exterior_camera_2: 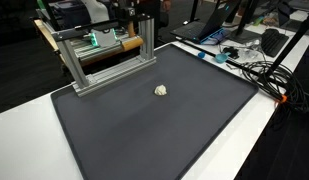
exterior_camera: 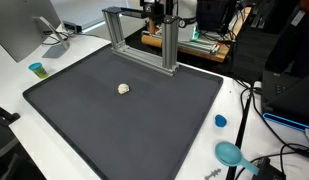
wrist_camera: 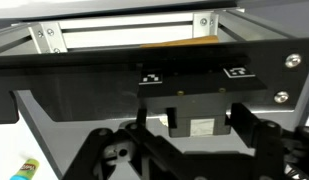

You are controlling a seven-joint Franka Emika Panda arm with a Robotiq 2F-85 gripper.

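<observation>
In the wrist view my gripper faces a wide black bar point(wrist_camera: 79, 85). Its dark fingers point(wrist_camera: 132, 135) stand apart on either side of a dark block with a pale square face point(wrist_camera: 201, 127). Dark on dark, it is unclear whether the fingers touch that block. Above the bar lies an orange-brown piece point(wrist_camera: 181, 43), partly covered. In the second exterior view the gripper is hard to make out beside the metal frame point(exterior_camera_2: 112, 75). A small cream-coloured lump point(exterior_camera_2: 160, 90) rests by itself on the grey mat point(exterior_camera_2: 144, 125).
A green-and-blue cup point(exterior_camera: 37, 70) stands left of the mat. To the right lie a light-blue ladle point(exterior_camera: 232, 155) and a small blue disc point(exterior_camera: 221, 121). Cables point(exterior_camera_2: 259, 70) crowd the right side. Most of the mat is bare.
</observation>
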